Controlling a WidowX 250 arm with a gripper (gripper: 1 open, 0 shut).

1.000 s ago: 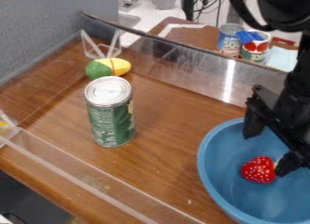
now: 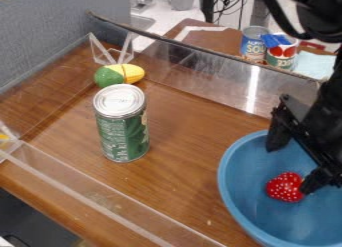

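Note:
My black gripper (image 2: 291, 161) hangs open over a blue bowl (image 2: 243, 206) at the right of the view, its fingers spread apart inside the bowl's rim. A red strawberry (image 2: 283, 188) lies on the bowl's floor, just below and between the fingers, with nothing held. The right part of the gripper and bowl runs out of frame.
A green-labelled can (image 2: 122, 126) stands on the wooden counter (image 2: 171, 181). Behind it lie a green and yellow vegetable (image 2: 120, 74) beside the grey wall. A clear barrier edges the counter. Cans (image 2: 278, 55) stand beyond it at the back.
The gripper has shifted slightly over the bowl. The strawberry lies in nearly the same place.

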